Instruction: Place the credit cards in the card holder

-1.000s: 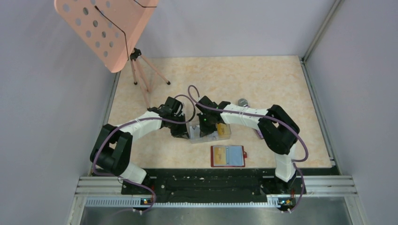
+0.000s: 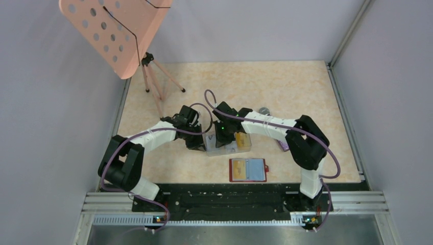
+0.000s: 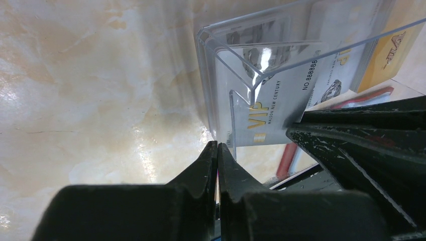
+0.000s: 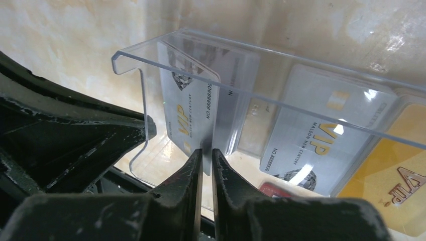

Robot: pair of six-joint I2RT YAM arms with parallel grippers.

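Note:
A clear plastic card holder (image 2: pixel 244 150) (image 3: pixel 201 60) lies mid-table, holding silver VIP cards (image 3: pixel 266 125) (image 4: pixel 321 130) and a gold card (image 4: pixel 392 191). My left gripper is shut at the holder's left end, on what looks like the clear plastic edge there. My right gripper is inside that end of the holder, at the lower edge of a tilted silver card (image 4: pixel 186 110), its fingertips slightly apart; whether they grip that card is unclear.
A red-edged case (image 2: pixel 247 170) with gold and blue contents lies in front. A purple object (image 2: pixel 284 146) and grey disc (image 2: pixel 264 110) are partly hidden by the right arm. A pink tripod stand (image 2: pixel 153 81) stands back left. Otherwise the back of the table is clear.
My right arm's elbow and forearm have shifted slightly rightward, and its gripper has risen a little at the holder. My left arm looks unchanged.

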